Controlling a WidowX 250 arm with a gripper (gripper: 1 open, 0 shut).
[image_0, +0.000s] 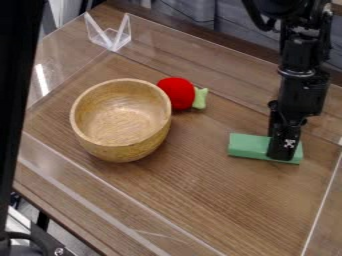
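Observation:
My black gripper (285, 142) reaches down from the top right, its fingertips at a green rectangular block (249, 145) lying on the wooden table, shut on the block near its right end. A wooden bowl (120, 120) stands at the left, and a red plush object (177, 93) with a pale green end lies just behind the bowl's right side.
A clear plastic angular piece (110, 34) is at the back left. The table (174, 205) is clear in front and between bowl and block. Its left edge borders a dark area.

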